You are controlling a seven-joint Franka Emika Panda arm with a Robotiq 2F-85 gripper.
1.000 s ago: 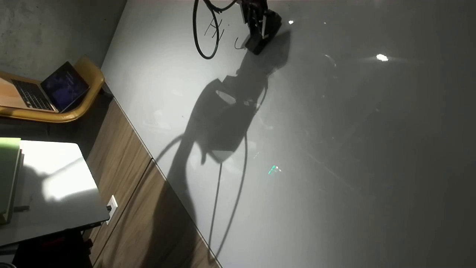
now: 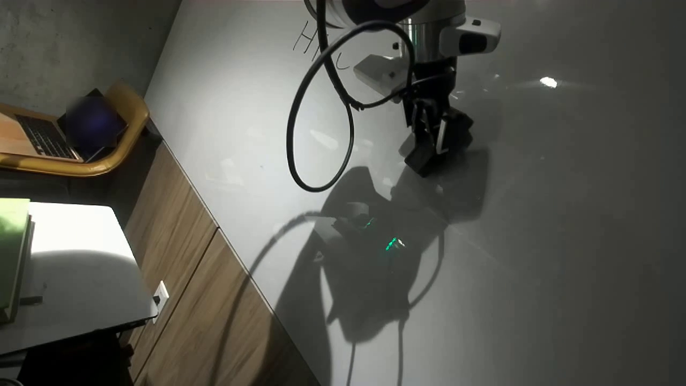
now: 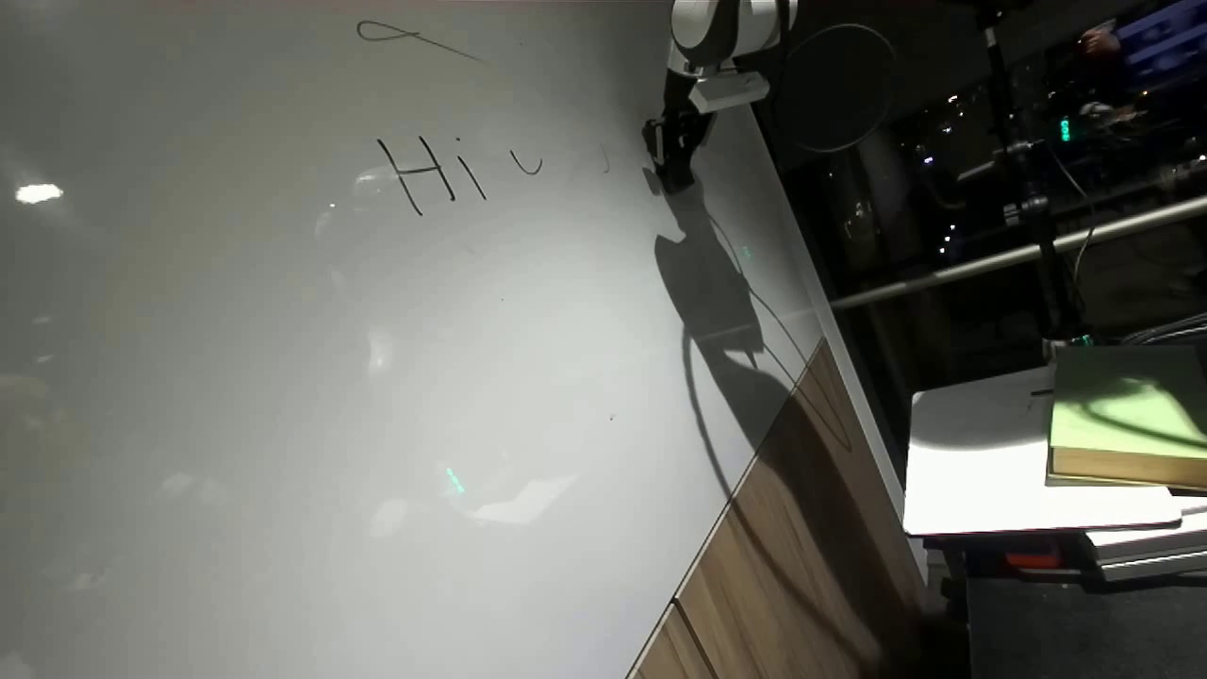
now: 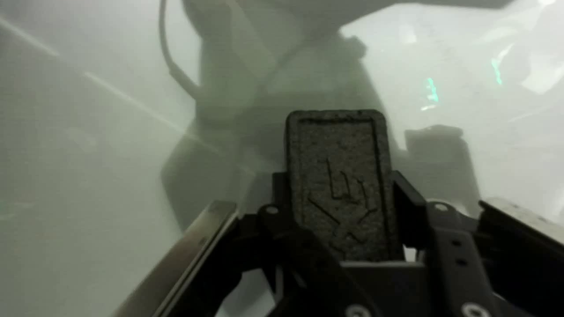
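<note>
A dark, felt-like block [image 4: 341,185], probably a whiteboard eraser, is held in my gripper, its embossed face turned to the wrist camera. The black fingers press on its left and right sides. Seen from exterior view 1, the gripper [image 2: 437,125] is at the upper middle of the whiteboard [image 2: 566,257], the block [image 2: 419,158] close to the surface; contact cannot be made out. In exterior view 2, black writing "Hi" [image 3: 424,175] and a short curved stroke [image 3: 526,163] lie left of the gripper [image 3: 675,136]. Between them is a faint mark [image 3: 605,162].
A black looped stroke [image 3: 413,40] is higher on the board. My arm's cable [image 2: 292,128] hangs in a wide loop. Wooden panels [image 2: 212,309] border the board, with a pale table [image 2: 83,276] and a chair holding a laptop [image 2: 45,136] beyond. Much of the board is bare.
In exterior view 1 my gripper has moved down and to the right, still with the dark block, away from the curved stroke. More of the arm shows, and its shadow has shifted along.
</note>
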